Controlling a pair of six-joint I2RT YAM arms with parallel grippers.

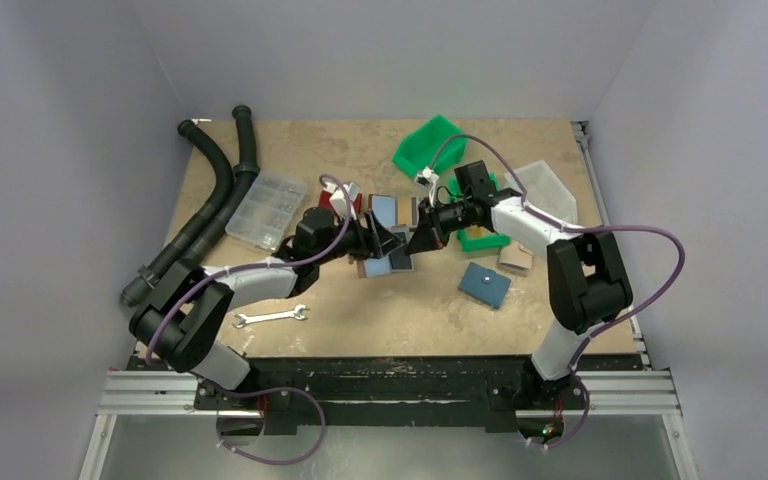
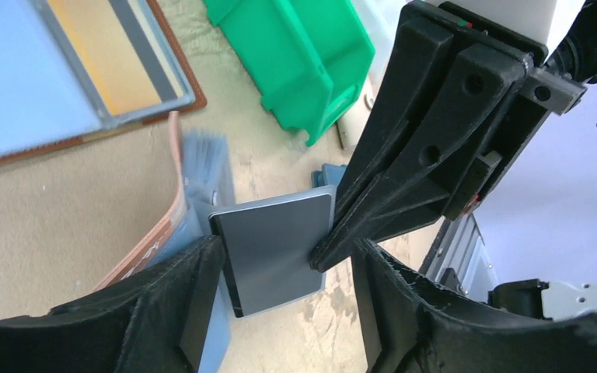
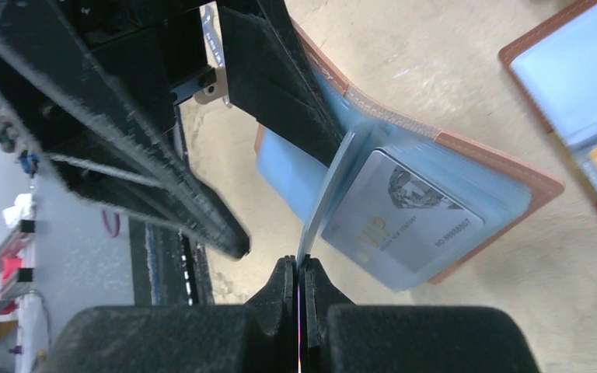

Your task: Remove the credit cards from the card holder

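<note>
An open card holder (image 3: 513,180) with blue sleeves and tan edges is held up between my grippers, a printed silver card (image 3: 400,221) showing in a sleeve. A grey card (image 2: 276,252) stands out from it, gripped at its edge by my right gripper, which is shut on it. My left gripper is part open around the holder and grey card in its wrist view; whether its fingers touch them is unclear.
Behind lie another open holder (image 2: 23,74) with cards, a red case (image 1: 328,200) and green bins (image 1: 425,145). A blue wallet (image 1: 484,285) lies front right, a wrench (image 1: 265,317) front left, black pipes (image 1: 210,210) far left.
</note>
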